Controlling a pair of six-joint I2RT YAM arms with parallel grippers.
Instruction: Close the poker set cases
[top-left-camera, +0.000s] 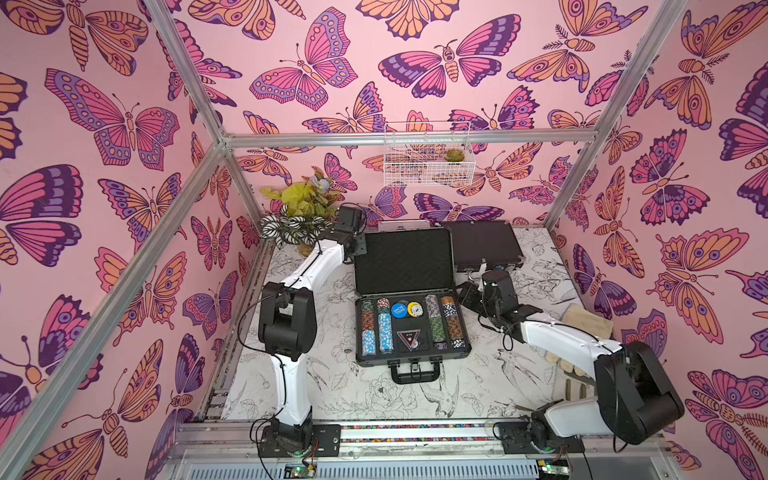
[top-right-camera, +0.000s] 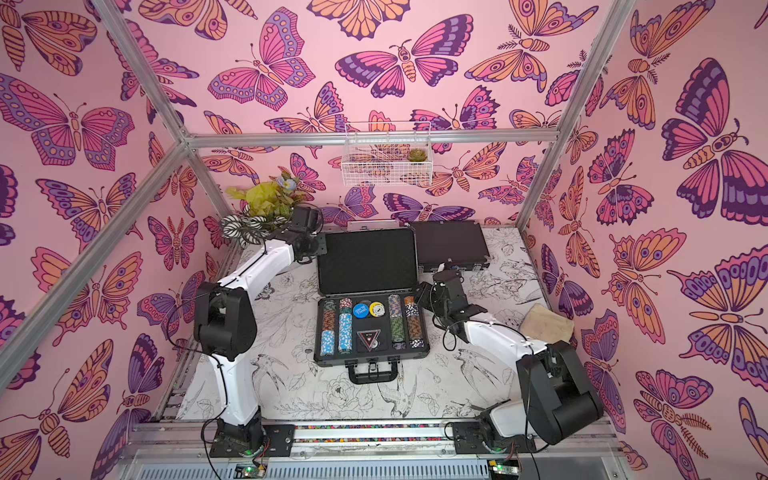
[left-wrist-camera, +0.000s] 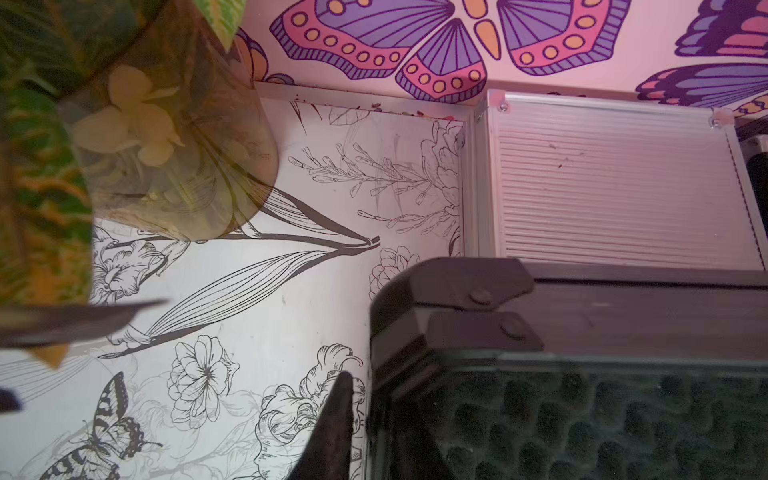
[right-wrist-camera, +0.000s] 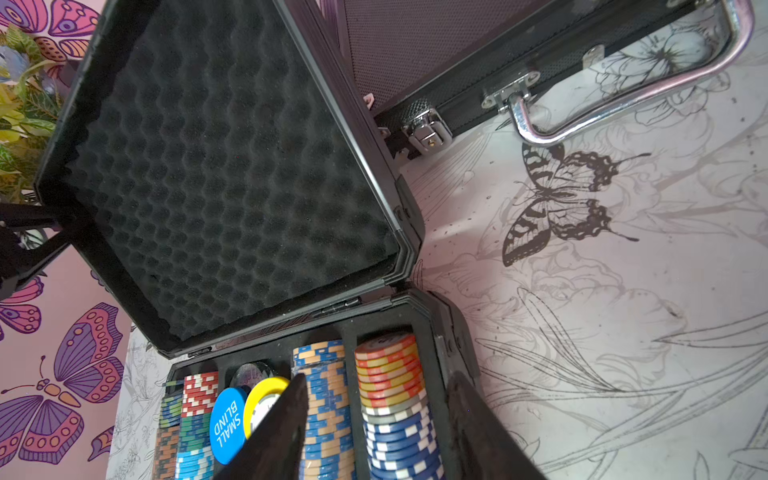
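Note:
The open poker case (top-left-camera: 413, 349) stands mid-table, its foam-lined lid (top-left-camera: 404, 261) raised at the back. Chip stacks and dealer buttons fill its base. My left gripper is at the lid's left edge, fingers parted, one outside the frame and the other dark against the foam side; contact cannot be told. In the right wrist view my right gripper is open above the base's right end, chip stacks showing between its fingers. A second case (top-left-camera: 485, 244), dark and closed, lies flat behind to the right.
A potted plant (top-left-camera: 300, 216) stands close behind my left arm. At the back wall is a silvery ribbed box (left-wrist-camera: 616, 184). A beige cloth (top-right-camera: 547, 322) lies at the right; several other objects lie at the front right, by my right arm.

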